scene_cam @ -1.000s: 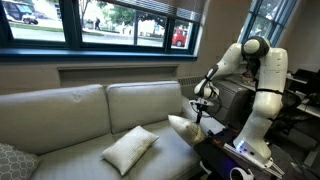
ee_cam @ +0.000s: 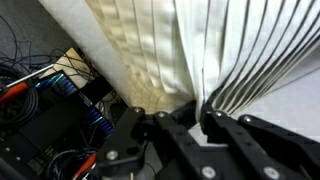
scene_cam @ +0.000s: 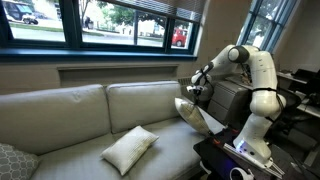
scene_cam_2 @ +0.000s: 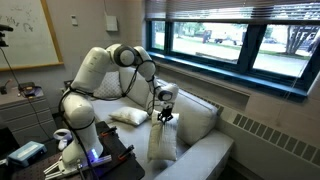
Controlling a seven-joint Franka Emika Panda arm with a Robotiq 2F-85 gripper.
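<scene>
A light striped pillow (scene_cam_2: 162,142) stands on end at the sofa's edge, its top corner at my gripper (scene_cam_2: 165,115). In exterior view 1 the same pillow (scene_cam: 193,116) leans at the sofa's right end, under the gripper (scene_cam: 193,97). Up close in the wrist view, the ribbed fabric (ee_cam: 150,45) gathers into folds that run to my gripper, which is shut on it. Whether the pillow's lower end touches the sofa is hard to tell.
Another striped pillow (scene_cam: 130,149) lies on the pale sofa (scene_cam: 75,165), with a patterned one (scene_cam: 14,162) at the far left. Cables and tools (ee_cam: 50,115) lie beside the sofa. The seat between the pillows is clear.
My gripper has risen, and the pillow has come up with it. It leaned lower a second ago and now stands more upright.
</scene>
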